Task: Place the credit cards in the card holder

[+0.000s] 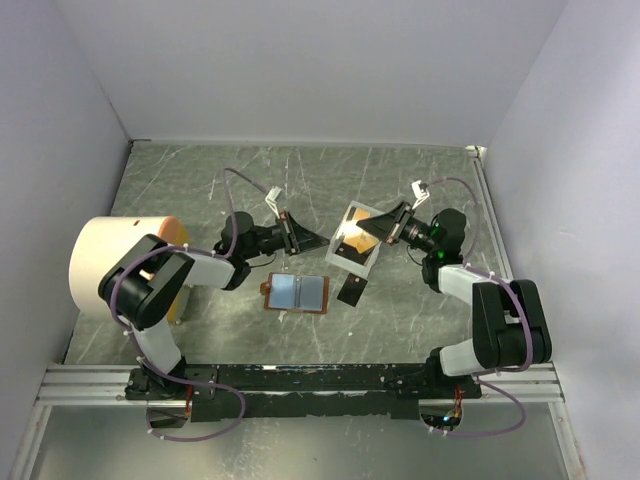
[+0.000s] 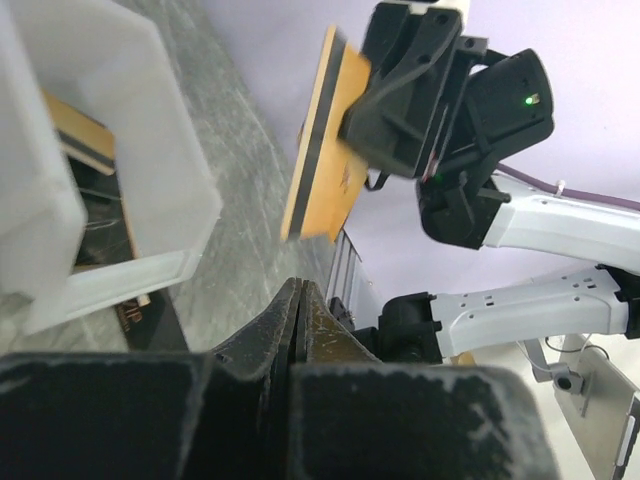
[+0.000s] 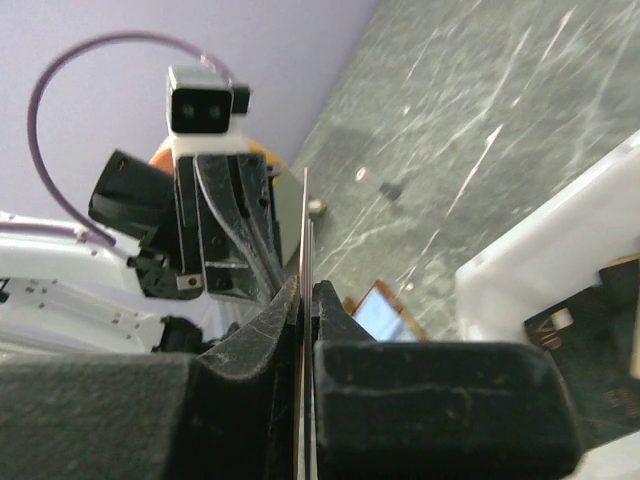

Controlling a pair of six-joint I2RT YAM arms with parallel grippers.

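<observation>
My right gripper (image 1: 362,222) is shut on an orange card with a black stripe (image 2: 318,140), held above the white box (image 1: 372,262). In the right wrist view this card (image 3: 307,215) shows edge-on as a thin line rising from between the fingers. To the left of the box hovers my left gripper, its fingertips together and nothing visible between them. The card holder (image 1: 297,292) lies open on the table, brown-edged with two pale clear pockets. A black card (image 1: 352,290) lies flat just right of it.
Inside the white box lie more cards, including a black one (image 3: 590,340) and an orange one (image 2: 82,135). A large cream cylinder (image 1: 110,262) stands at the far left. The marble-patterned table (image 1: 220,325) is clear in front and behind.
</observation>
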